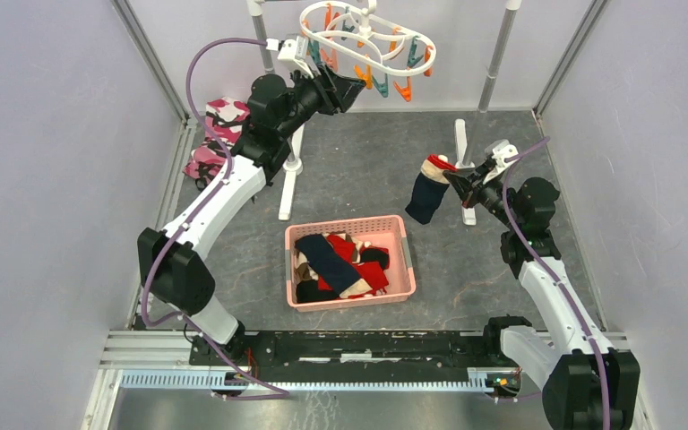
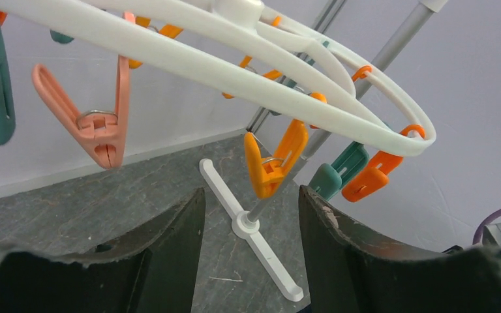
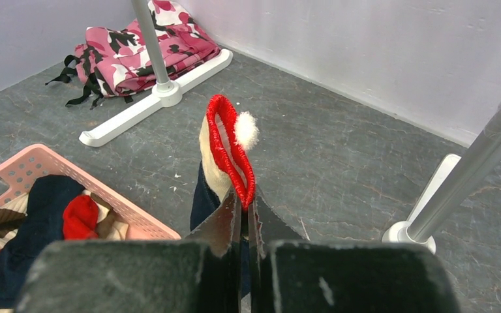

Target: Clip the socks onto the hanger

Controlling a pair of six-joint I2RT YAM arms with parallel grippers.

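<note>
The white oval hanger with coloured clips hangs at the top of the top view. My left gripper is raised at its front left; in the left wrist view its open fingers sit just below and facing an orange clip. My right gripper is shut on the red rim of a navy sock with cream band and white pompom, held up right of centre. A pink basket on the floor holds several more socks.
Pink camouflage bags lie at the back left. Stand poles and feet flank the hanger. The grey floor between basket and back wall is mostly clear.
</note>
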